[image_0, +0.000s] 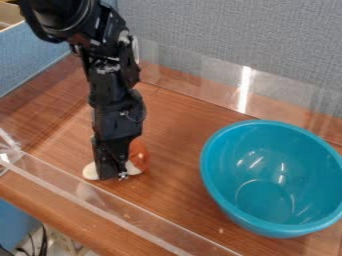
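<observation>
My black gripper (118, 165) is low over the wooden table at the middle left, its tip down among a white object (91, 172) and a reddish-orange object (138, 152) that lie just under and beside it. The gripper hides much of both, so their shapes and whether anything is between the fingers cannot be told. A large teal bowl (271, 180) sits to the right, apart from the gripper.
Clear panels edge the table (187, 130) at the back and front left. A grey wall stands behind, a blue textured surface at the far left, and cables show at the bottom left.
</observation>
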